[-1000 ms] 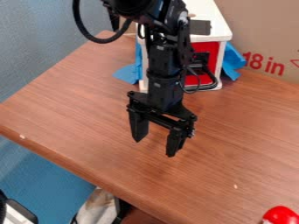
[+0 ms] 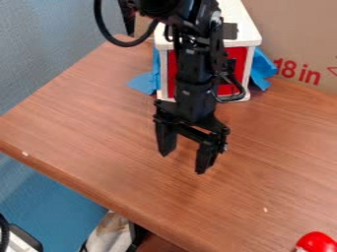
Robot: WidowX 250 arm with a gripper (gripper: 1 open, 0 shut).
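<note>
The black gripper [image 2: 184, 153] hangs open above the bare middle of the wooden table [image 2: 105, 148], its two fingers apart with nothing visible between them. Behind the arm is a white box [image 2: 237, 30] with a red front [image 2: 235, 61] and blue pieces [image 2: 261, 71] at its sides. The arm hides part of that box.
A red object [image 2: 316, 243] with some white sits at the bottom right corner. Cardboard [image 2: 297, 30] stands at the back right. The table's left edge drops to a blue surface with pale items at the lower left. Most of the tabletop is clear.
Over the last second the gripper has shifted slightly to the right in the view, staying open. The box and the red object have not visibly moved.
</note>
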